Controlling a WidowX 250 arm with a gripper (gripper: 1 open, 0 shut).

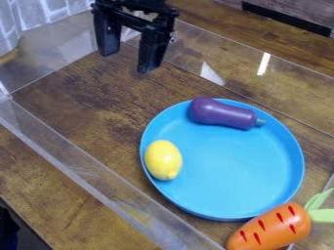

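My gripper (131, 53) hangs open above the wooden surface at the top left, its dark fingers spread with nothing visible between them. It is apart from the blue plate (241, 186) on the right. On that plate lie a purple eggplant (222, 113) toward the back and a yellow lemon-like object (163, 159) at the left front. An orange carrot (268, 229) with a green top lies at the bottom right, in front of the plate.
Clear plastic walls run along the left, front and back of the wooden surface (78, 107). The area left of the plate, below my gripper, is bare wood.
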